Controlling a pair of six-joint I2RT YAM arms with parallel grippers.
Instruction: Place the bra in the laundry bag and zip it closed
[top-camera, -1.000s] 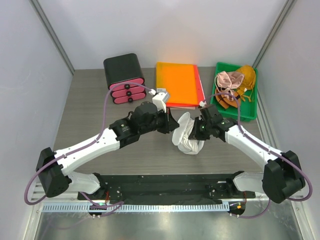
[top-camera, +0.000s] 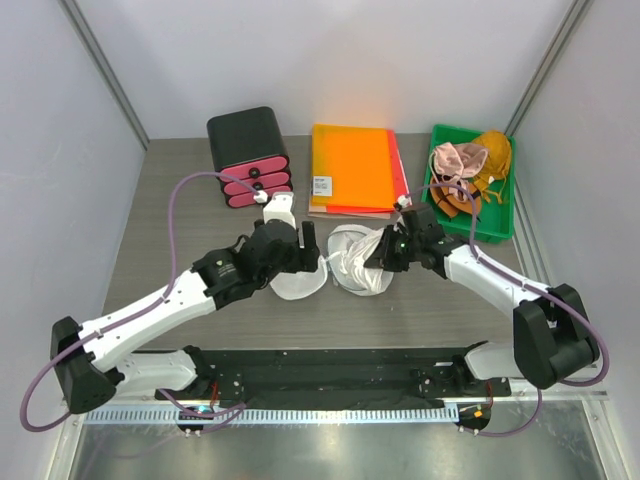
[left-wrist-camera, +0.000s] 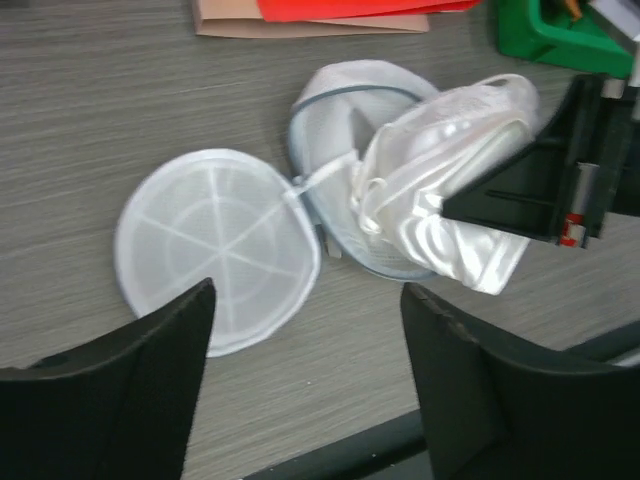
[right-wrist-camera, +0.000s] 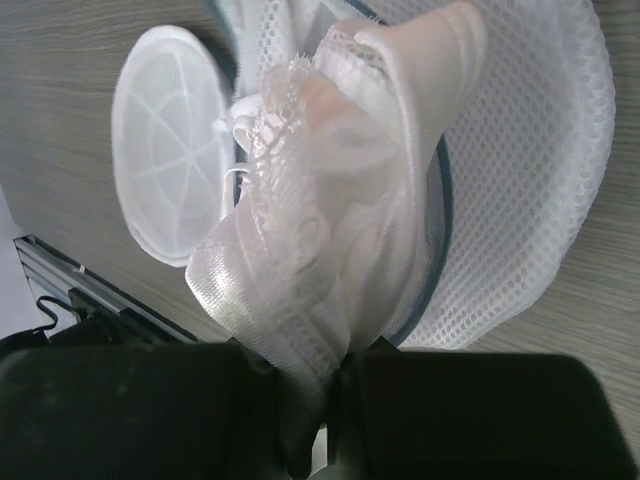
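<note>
The white mesh laundry bag lies opened out in the middle of the table, its round lid (left-wrist-camera: 222, 250) flat on the left. Its body (right-wrist-camera: 530, 150), with a grey-blue rim, lies on the right. A bunched white bra (right-wrist-camera: 330, 190) with lace and satin straps sits over the bag's opening. My right gripper is shut on the bra's near end, above the bag. My left gripper stands open above the lid's near side, the lid's edge and bare tabletop showing between its fingers. The zip pull cannot be made out clearly.
A green bin (top-camera: 462, 236) with several coloured bras stands at the back right. Orange and red folders (top-camera: 352, 170) lie behind the bag, and a black and pink drawer box (top-camera: 248, 150) is at the back left. The table's left side is clear.
The lid, earlier raised at my left gripper, now lies flat on the left. That gripper has opened and moved left. My right gripper has shifted slightly left with the bra.
</note>
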